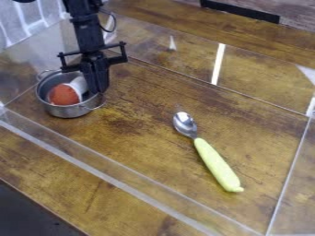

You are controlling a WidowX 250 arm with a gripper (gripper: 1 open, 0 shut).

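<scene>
A steel pot (76, 108) sits at the left with a red-orange round object (64, 95) and something white (77, 85) inside. My black gripper (94, 76) reaches down from the top into the right part of the pot, beside the white piece; its fingertips are small and dark, and whether anything is between them is unclear. A spoon with a pale yellow-green handle (213, 162) and silver head (185, 123) lies on the wooden table at the right.
The middle of the wooden table (135, 157) is clear. Clear strips or edges run along the left, front and right, with white tape marks at the back right.
</scene>
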